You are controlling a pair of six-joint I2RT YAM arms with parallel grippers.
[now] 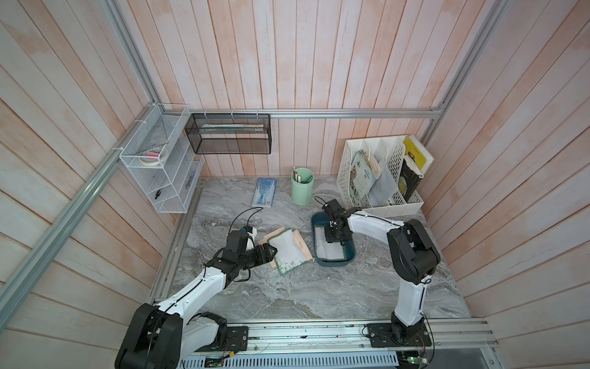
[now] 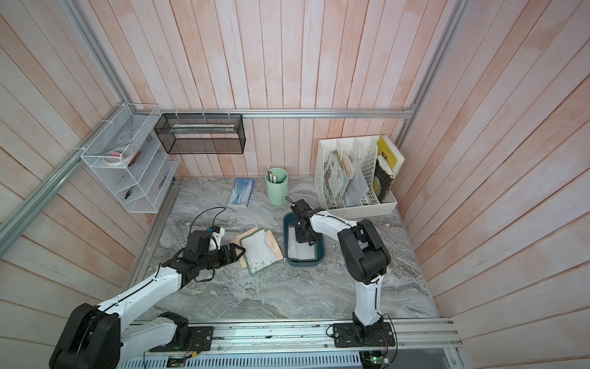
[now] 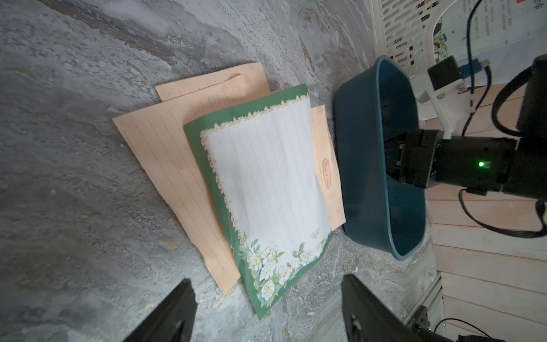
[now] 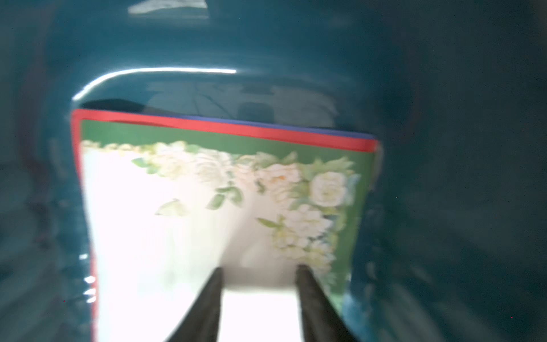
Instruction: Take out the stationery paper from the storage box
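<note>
The dark teal storage box holds a stack of floral, green-bordered stationery paper, with red and blue edges beneath the top sheet. My right gripper is down inside the box over the paper, its fingers part open and blurred. Left of the box, on the counter, lie a floral green-bordered sheet and peach lined sheets. My left gripper hangs open above the left edge of these sheets, nothing between its fingers.
A white file organizer stands at the back right, a mint pen cup and blue packet at the back. Wire shelves hang on the walls. The front counter is clear.
</note>
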